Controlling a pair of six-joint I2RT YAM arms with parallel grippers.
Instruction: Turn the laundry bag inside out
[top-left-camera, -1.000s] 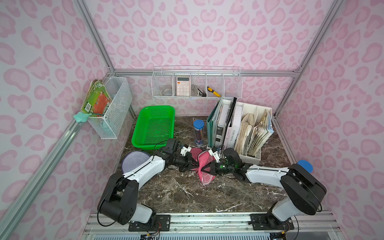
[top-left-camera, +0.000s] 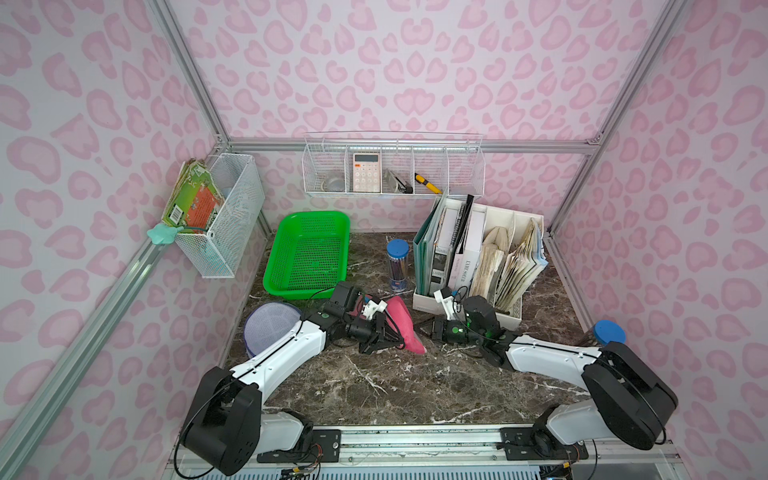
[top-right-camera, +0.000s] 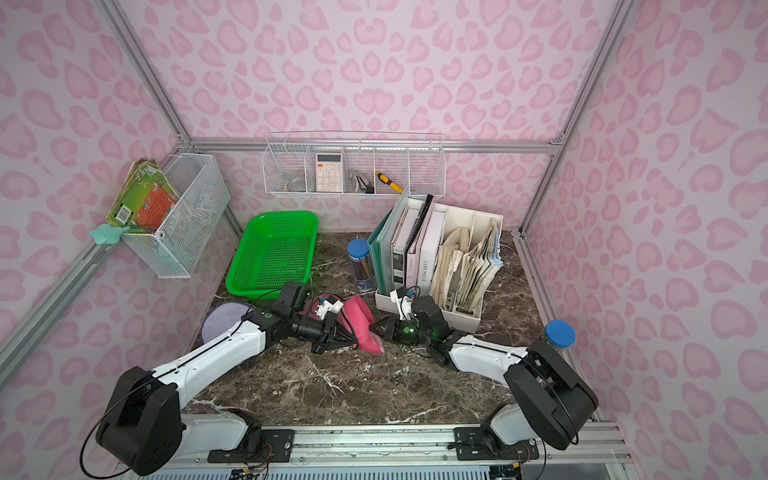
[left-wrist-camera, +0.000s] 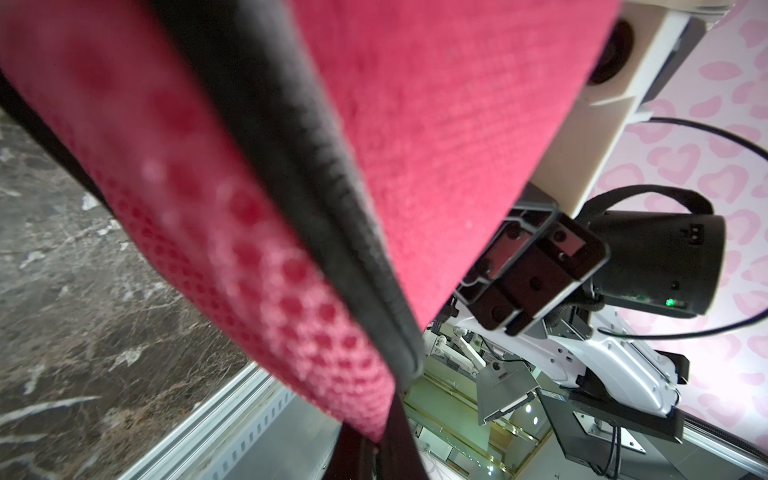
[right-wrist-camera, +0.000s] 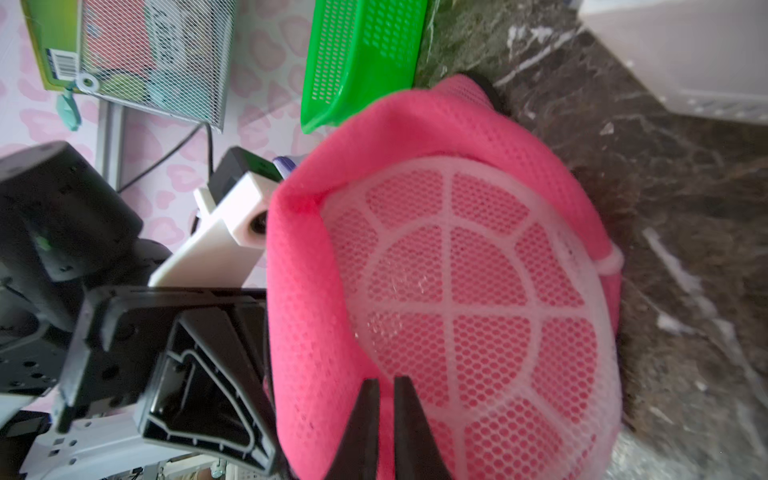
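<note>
The pink laundry bag hangs between my two arms above the marble table. My left gripper is shut on a corner of its pink mesh, beside the black trim. In the right wrist view the bag faces me with a round mesh panel, patterned with pale lines and framed by a folded pink edge. My right gripper is in front of that panel's lower left. Its fingers stand slightly apart, pink cloth showing in the gap; no cloth looks pinched. Whether the tips touch the bag cannot be told.
A green basket and a round lilac mesh item lie to the left. A blue-lidded jar and a white file box stand close behind the arms. The table's front is clear.
One second ago the right gripper was at the bag's pink flap. It has drawn back to the right. The bag is now a narrower fold at the left gripper.
</note>
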